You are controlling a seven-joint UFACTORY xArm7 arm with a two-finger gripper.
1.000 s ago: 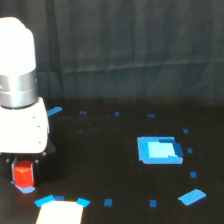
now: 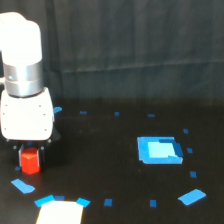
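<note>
At the left side, my gripper (image 2: 30, 156) points down with a red block (image 2: 31, 163) between its fingers, shut on it. Only the block's front shows; its upper edge and the fingertips are dark and hard to make out. A strip of blue tape (image 2: 22, 185) lies on the dark table just below and left of the block. To the right stands a blue-rimmed square box (image 2: 142, 152) with a pale patch inside, well apart from the gripper.
A pale square object (image 2: 60, 213) sits at the bottom edge, with blue tape (image 2: 44, 200) beside it. Another blue strip (image 2: 191, 197) lies at lower right. Small blue marks dot the table. Between gripper and box the dark tabletop (image 2: 100, 160) is clear of objects.
The gripper and the red block have shifted together upward and slightly right in the view. More of the blue strip beneath the block shows. The box has stayed in place.
</note>
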